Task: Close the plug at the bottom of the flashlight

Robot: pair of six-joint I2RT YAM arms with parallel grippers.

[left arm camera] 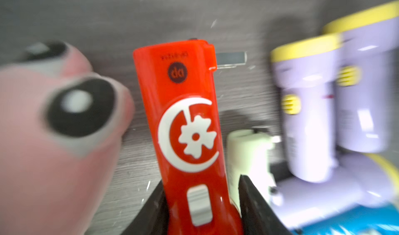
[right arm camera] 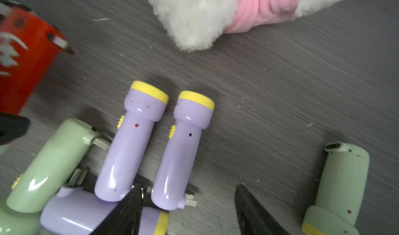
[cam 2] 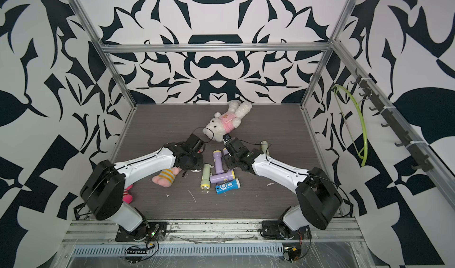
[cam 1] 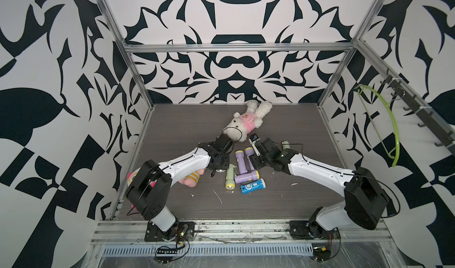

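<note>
A red flashlight (left arm camera: 187,122) with a white logo fills the middle of the left wrist view, my left gripper around its lower body; at its top a metal plug tab (left arm camera: 230,58) sticks out sideways. In the right wrist view the same red flashlight (right arm camera: 20,56) is raised at the upper left, tab visible. My right gripper stands open with empty space between its fingers, above purple flashlights (right arm camera: 178,160) and a green one (right arm camera: 54,164), several of which have tabs sticking out.
A white bear (cam 1: 246,121) lies at the back, plush toys (cam 2: 166,177) at the left. A blue flashlight (cam 2: 227,186) lies at the front of the cluster; another green one (right arm camera: 340,185) lies to the right. The table's back corners are clear.
</note>
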